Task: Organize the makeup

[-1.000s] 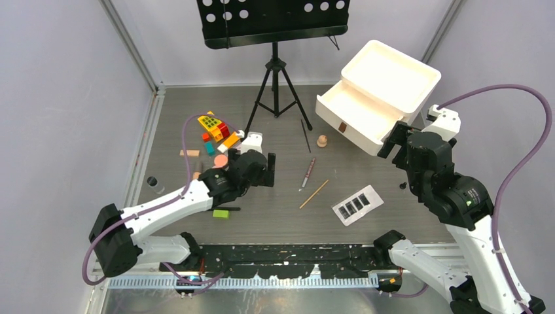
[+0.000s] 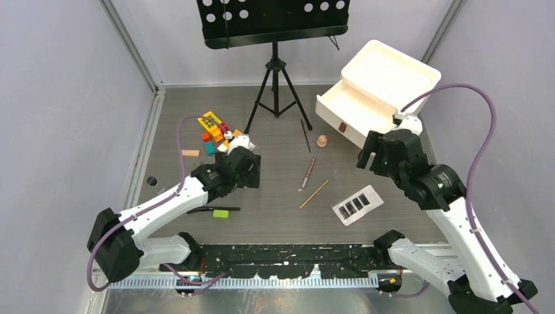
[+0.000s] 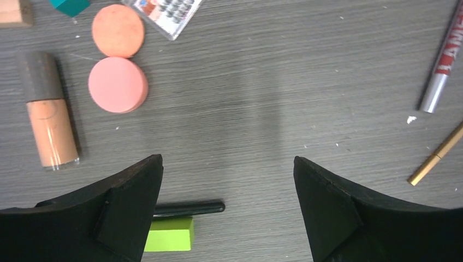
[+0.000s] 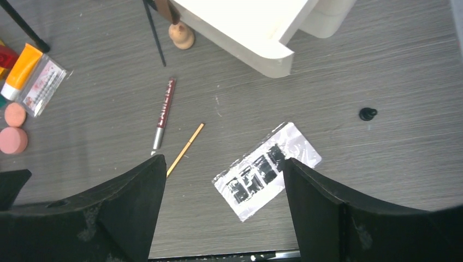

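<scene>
My left gripper is open and empty above pink discs (image 3: 118, 84), a cream bottle (image 3: 52, 131), a dark pen (image 3: 191, 207) and a green block (image 3: 169, 234). My right gripper hangs beside the white box's open drawer (image 2: 353, 108), fingers apart, nothing between them, above a sheet (image 4: 256, 177) with dark patches. A red-silver pen (image 4: 166, 109), a wooden stick (image 4: 187, 146), a dark thin pencil (image 2: 305, 135), a beige sponge (image 4: 181, 35) and a small black item (image 4: 367, 113) lie apart. An orange tube (image 4: 22, 71) lies at the left.
A black music stand (image 2: 275, 72) stands at the back. Toy bricks (image 2: 209, 144) and a small bottle (image 2: 155, 184) are on the left. The table (image 2: 268, 222) is mostly clear between the arms.
My right arm has moved left, away from the right wall. My left arm has shifted a little to the left over the items there.
</scene>
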